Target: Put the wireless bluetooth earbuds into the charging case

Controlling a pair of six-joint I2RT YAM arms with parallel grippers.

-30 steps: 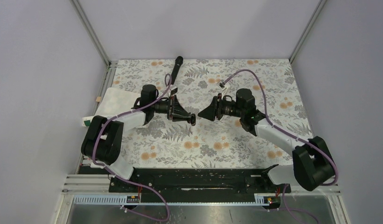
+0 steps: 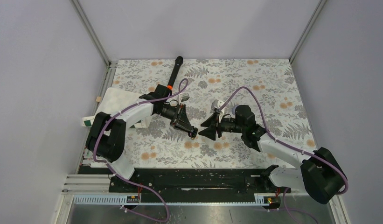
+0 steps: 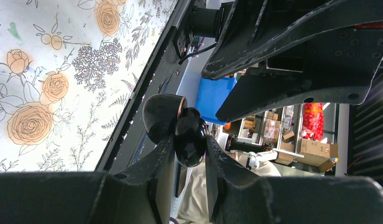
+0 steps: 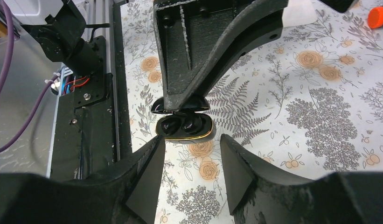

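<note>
My left gripper (image 2: 189,130) is shut on the black charging case (image 3: 159,116), held in the air near the table's middle. In the right wrist view the case (image 4: 177,133) has its lid up and two dark rounded shapes in it, likely earbuds or their wells; I cannot tell which. In the left wrist view a glossy black part (image 3: 189,140) sits between the fingertips. My right gripper (image 2: 204,127) is open just right of the case, its fingertips facing it with nothing seen between them.
A microphone with an orange ring (image 2: 175,70) lies at the back. A white board (image 2: 112,100) is at the left. The floral table (image 2: 264,79) is clear at the back right; a dark rail runs along the front edge.
Both arms have shifted toward the front since a second ago.
</note>
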